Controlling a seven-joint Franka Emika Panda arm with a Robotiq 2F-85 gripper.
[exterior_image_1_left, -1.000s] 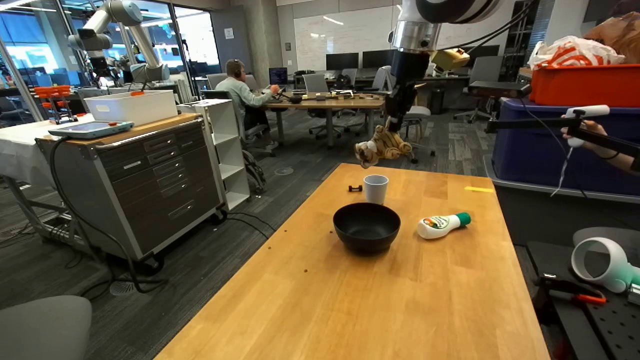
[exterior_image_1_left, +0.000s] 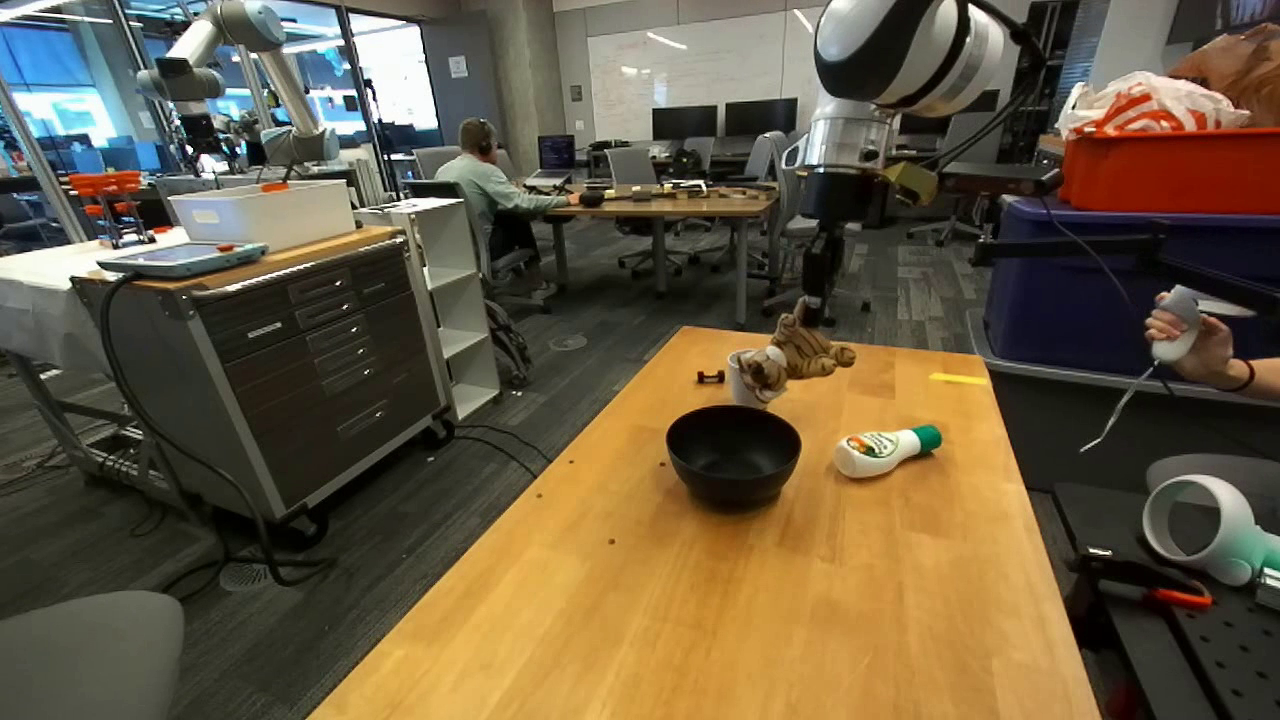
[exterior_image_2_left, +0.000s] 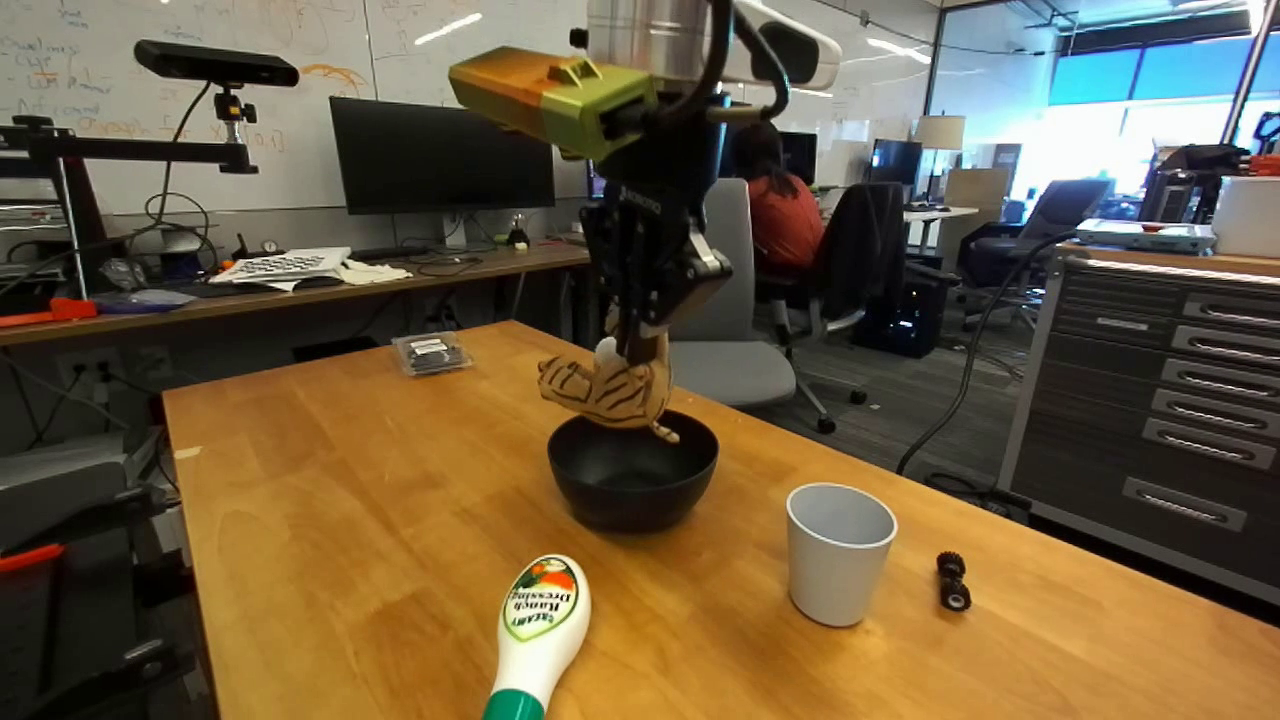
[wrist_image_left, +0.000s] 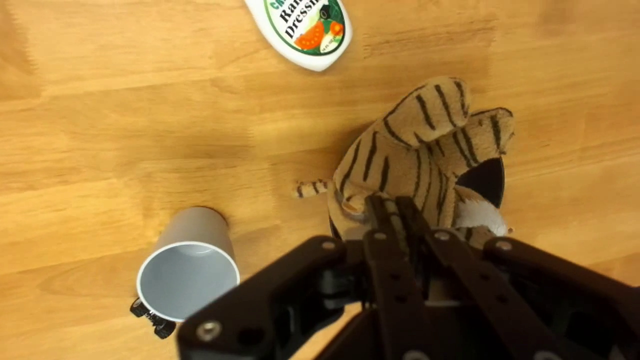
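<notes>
Striped and plush, a tiger toy (exterior_image_1_left: 806, 350) hangs above the table with my gripper (exterior_image_1_left: 813, 314) shut on its body. In exterior view 2 the toy (exterior_image_2_left: 618, 390) overlaps the upper part of a black bowl (exterior_image_2_left: 630, 486); in exterior view 1 that bowl (exterior_image_1_left: 733, 456) is nearer the camera, with the toy's head in front of the cup. From the wrist, my fingers pinch the tiger (wrist_image_left: 414, 162) near its middle. The bowl is mostly hidden beneath it, a dark piece showing at the right.
A pale grey cup (exterior_image_2_left: 837, 558) stands upright, with a small dark dumbbell-shaped piece (exterior_image_2_left: 953, 582) close by. On its side lies a white ranch dressing bottle (exterior_image_1_left: 882, 450) with a green cap. Much of the near tabletop (exterior_image_1_left: 720, 612) is bare in exterior view 1.
The gripper has come down with the tiger and shifted slightly right in exterior view 1. The toy now covers much of the cup there. Bowl and bottle have stayed put.
</notes>
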